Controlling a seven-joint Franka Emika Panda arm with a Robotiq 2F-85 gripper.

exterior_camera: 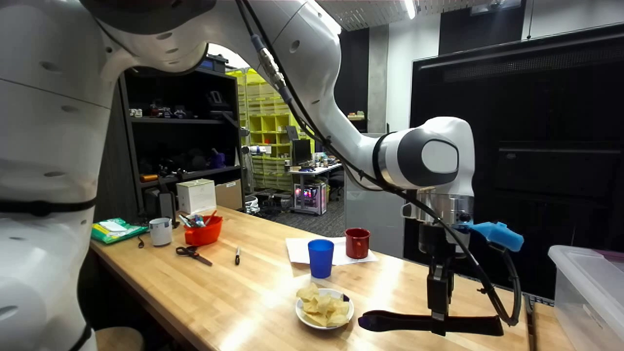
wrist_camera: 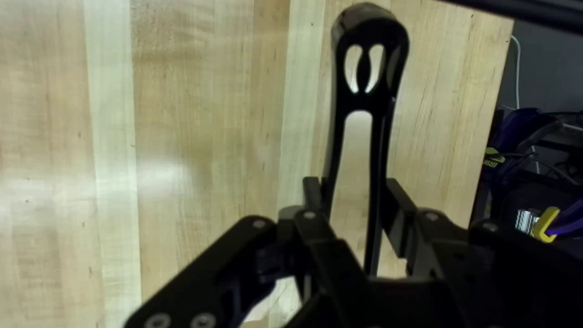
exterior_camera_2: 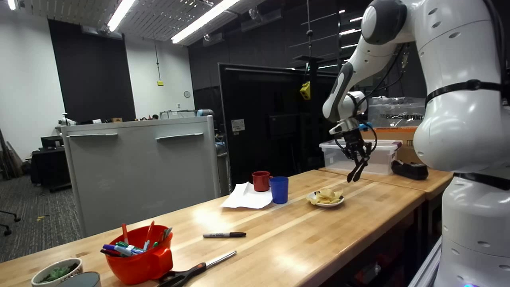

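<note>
Black tongs (wrist_camera: 367, 104) lie lengthwise through the fingers of my gripper, shut on their two arms, with one finger at each outer side. Some space shows between the tongs' arms. In exterior view 1 the tongs (exterior_camera: 399, 321) are held roughly level above the table, their broad end pointing left toward the plate of chips. The gripper (exterior_camera: 439, 322) points down, to the right of that plate. From exterior view 2 the tongs (exterior_camera_2: 356, 173) appear as two dark strips in the air beyond the plate.
Chips (exterior_camera: 322, 307) fill a small white plate (exterior_camera: 304, 319). Behind it stand a blue cup (exterior_camera: 320, 258) and a red mug (exterior_camera: 357, 243) by white paper. A clear bin (exterior_camera: 591, 292) is at the right. Scissors (exterior_camera: 193, 254) and a marker (exterior_camera_2: 224, 234) lie farther left.
</note>
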